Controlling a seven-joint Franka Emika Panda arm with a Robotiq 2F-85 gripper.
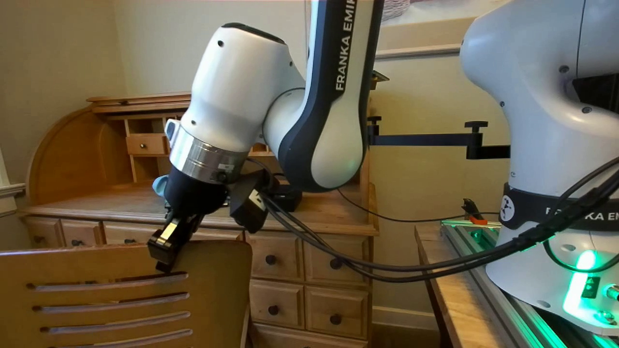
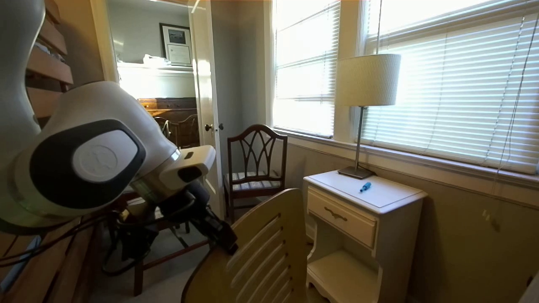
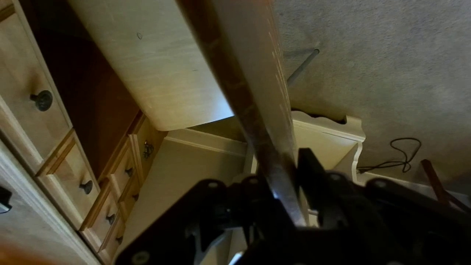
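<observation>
A slatted wooden chair back stands at the lower left of exterior view 1, in front of the desk. On its top edge my gripper is shut, with the board between its fingers. In exterior view 2 the gripper meets the upper left edge of the same chair back. The wrist view shows the chair back's edge running diagonally down into the fingers. Dark fingers lie along it there, their tips partly lost in shadow. The chair's legs are mostly hidden.
A wooden roll-top desk with several drawers stands behind the chair. A white nightstand carries a lamp and a small blue object. A dark wooden chair stands farther back. Cables hang from the arm.
</observation>
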